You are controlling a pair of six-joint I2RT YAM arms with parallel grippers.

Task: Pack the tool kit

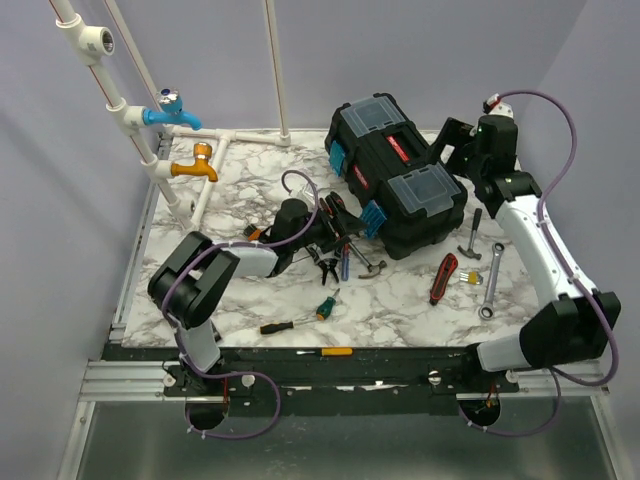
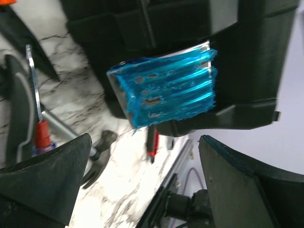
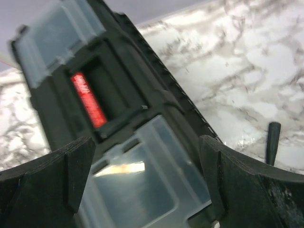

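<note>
The black toolbox point(image 1: 402, 170) stands with its lid down, slanted on the marble top. Two blue latches show on its left-front side: a far one point(image 1: 337, 156) and a near one point(image 1: 373, 218). My left gripper point(image 1: 346, 222) is open just left of the near latch. In the left wrist view that latch point(image 2: 166, 88) faces me, beyond the parted fingers, with nothing between them. At the box's back right my right gripper point(image 1: 448, 148) hangs open. The right wrist view shows the lid point(image 3: 133, 185) below its spread fingers, with nothing held.
Pliers point(image 1: 328, 266), a hammer point(image 1: 372, 268) and screwdrivers point(image 1: 326, 307) lie left and in front of the box. To its right are another hammer point(image 1: 471, 238), a red cutter point(image 1: 442, 280) and a wrench point(image 1: 492, 280). White pipes with taps point(image 1: 205, 163) rise at the left.
</note>
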